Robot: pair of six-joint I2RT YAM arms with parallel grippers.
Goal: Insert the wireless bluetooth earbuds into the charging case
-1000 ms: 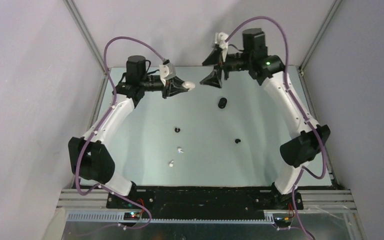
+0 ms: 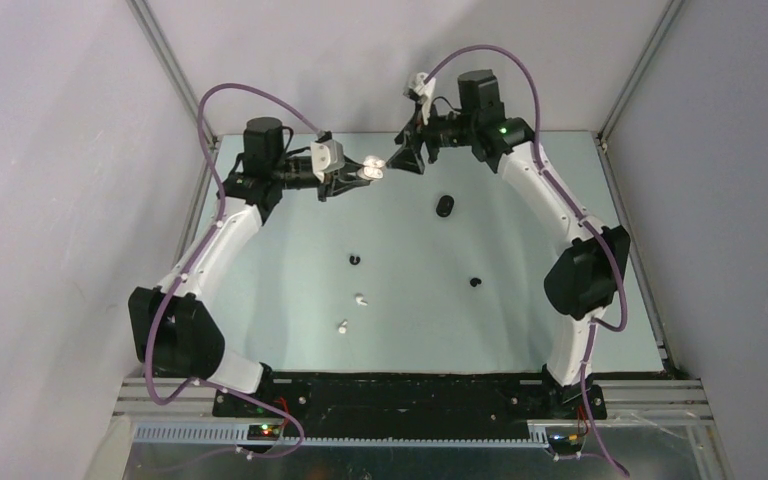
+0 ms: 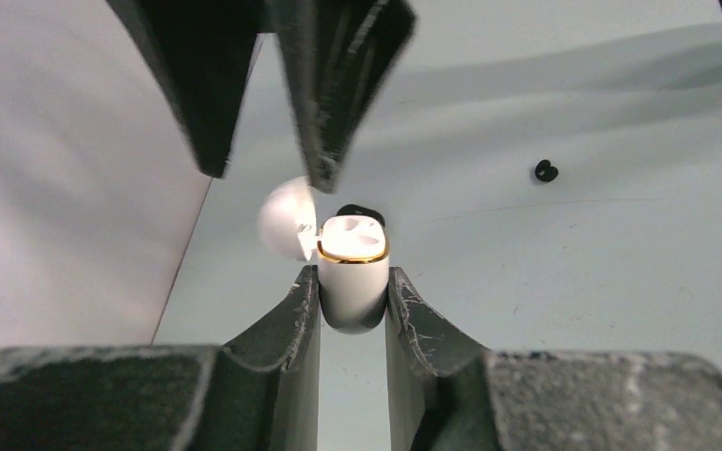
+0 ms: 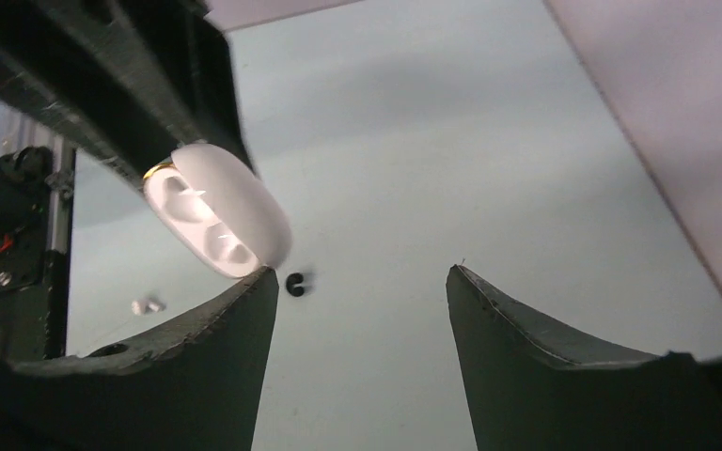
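The white charging case is in my left gripper, shut on its body. Its lid is raised and shows two empty hollows in the right wrist view. My right gripper stands open beside the case at the upper right in the top view, nothing between its fingers. Two small white earbuds lie apart on the lower middle of the table.
A black oblong object lies below the right gripper in the top view. Two small black pieces lie on the table. The middle and front are mostly clear.
My right gripper moved left toward the case. The case's top looks more spread open now. The left gripper shifted only slightly.
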